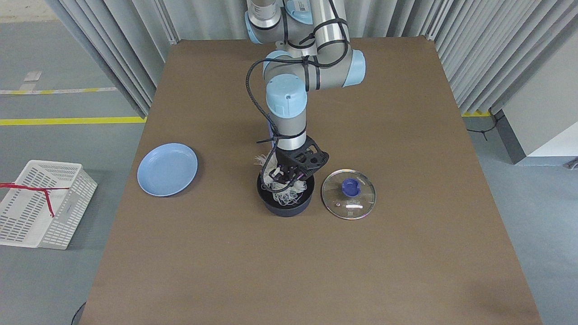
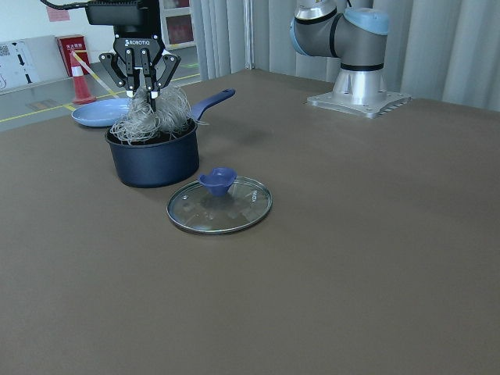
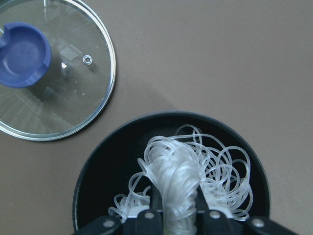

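Note:
A dark saucepan (image 2: 156, 166) with a blue handle stands mid-table, with white stringy noodles (image 3: 225, 178) inside and heaped above its rim. My gripper (image 2: 144, 94) hangs straight down into this heap, low over the pan, and is shut on a bundle of the noodles, which covers the fingertips in the wrist view. A glass lid (image 1: 341, 200) with a blue knob (image 3: 22, 56) lies flat beside the pan, to its right in the front view. A blue plate (image 1: 166, 169) lies apart on the left.
The brown table (image 1: 433, 243) is clear in front and to the right. A white plastic basket (image 1: 70, 222) stands on the floor to the left, beyond the table edge. My arm's base (image 2: 355, 98) stands at the back of the table.

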